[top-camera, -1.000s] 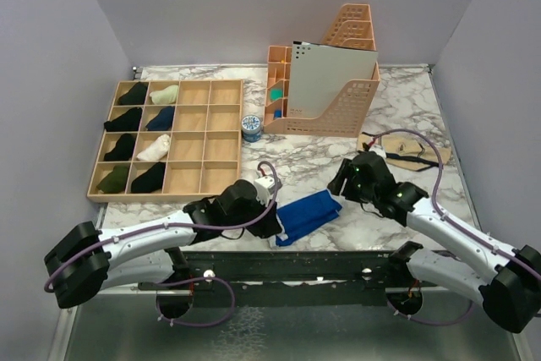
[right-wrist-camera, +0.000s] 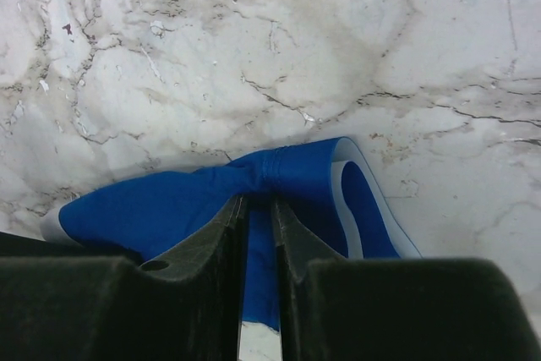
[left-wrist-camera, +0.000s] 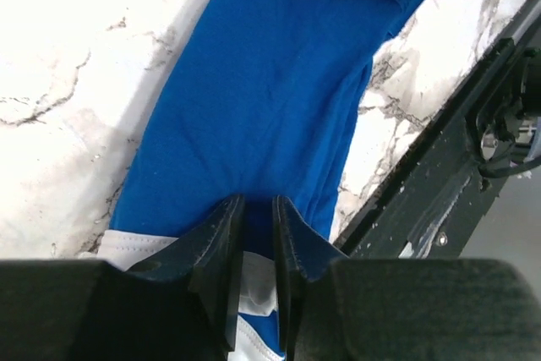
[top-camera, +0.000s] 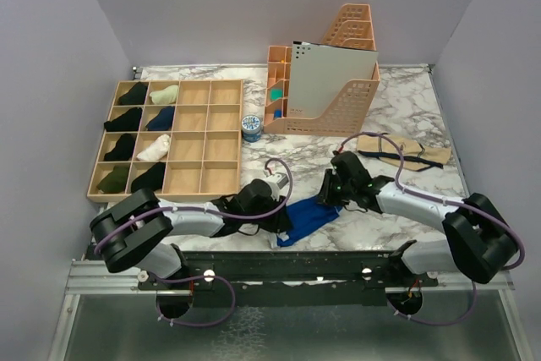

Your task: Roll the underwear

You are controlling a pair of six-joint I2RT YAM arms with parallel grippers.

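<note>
The blue underwear (top-camera: 307, 217) with a pale band lies on the marble table near the front edge. My left gripper is down at its banded left end, fingertips on the cloth with a narrow gap between them; whether cloth is between them I cannot tell. My right gripper is at the other end, its fingers closed on the blue fabric, where an edge with pale trim is folded up beside them.
A divided box (top-camera: 194, 150) of rolled garments is at left. A blue-lidded tin (top-camera: 251, 128), a peach organizer (top-camera: 351, 107) with a board, and folded tan fabric (top-camera: 427, 154) lie behind. The middle of the table is clear.
My right gripper has come left and down onto the underwear's far end. My left gripper has shifted slightly and now sits lower at the near end.
</note>
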